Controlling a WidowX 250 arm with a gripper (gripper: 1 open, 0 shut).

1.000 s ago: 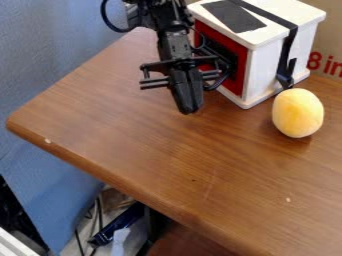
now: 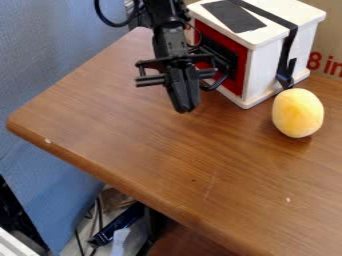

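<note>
My black gripper [image 2: 183,95] hangs over the back part of the wooden table [image 2: 134,150], pointing down, just left of a white box [image 2: 271,40] with a red front, black straps and a dark patch on top. Whether its fingers are open or shut is hard to tell from this angle. A pale yellow-orange round object [image 2: 297,114], like a fruit or ball, sits on the table to the right, in front of the box and apart from my gripper.
A cardboard box [image 2: 325,57] stands at the back right. A blue wall [image 2: 47,60] runs along the left, past the table's edge, with bags and cables on the floor below. The table's middle and front are clear.
</note>
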